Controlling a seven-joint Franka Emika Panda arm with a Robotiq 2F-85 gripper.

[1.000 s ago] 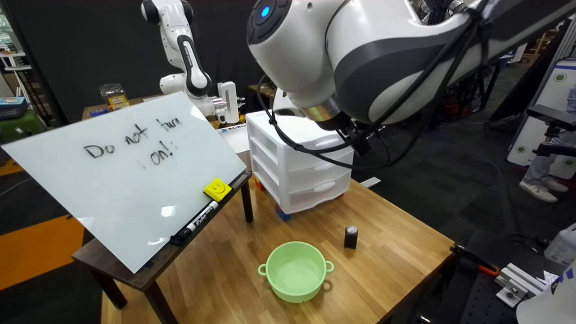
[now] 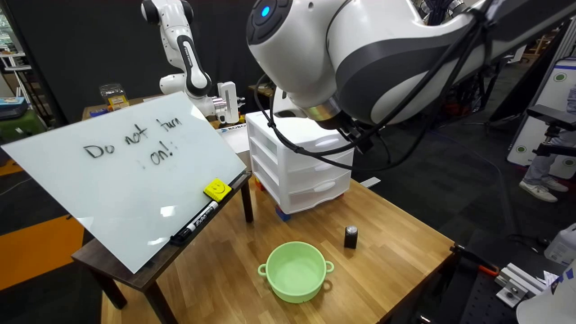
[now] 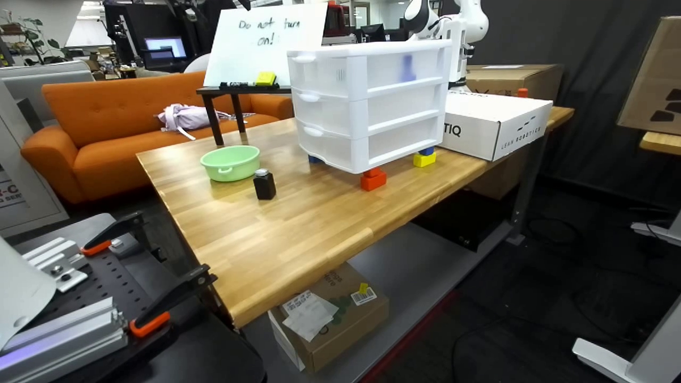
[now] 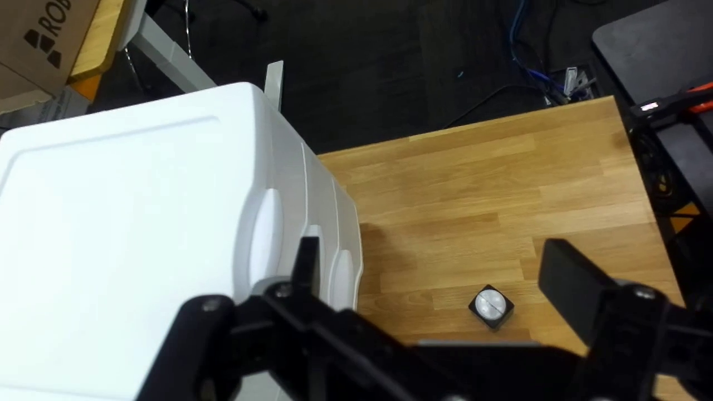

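Note:
My gripper is open, its two black fingers wide apart and nothing held. In the wrist view its left finger (image 4: 307, 264) overlaps the front of the white drawer unit (image 4: 120, 220); whether they touch I cannot tell. All drawers look shut in exterior view 2, where the unit (image 3: 358, 102) stands on coloured blocks. A small black shaker with a silver top (image 2: 351, 237) is upright on the table, and from above it (image 4: 491, 305) appears between the fingers, well below them. The light green two-handled bowl (image 2: 295, 270) looks empty.
A whiteboard (image 2: 127, 173) leans on a dark stand left of the bowl, with a yellow eraser (image 2: 217, 189) and a marker (image 2: 197, 220) on its ledge. Behind the drawers lies a white box (image 3: 495, 121). The table's front right (image 2: 399, 264) is bare.
The arm and its hanging cable have shifted very slightly. The drawer unit, shaker, bowl and whiteboard stay where they were.

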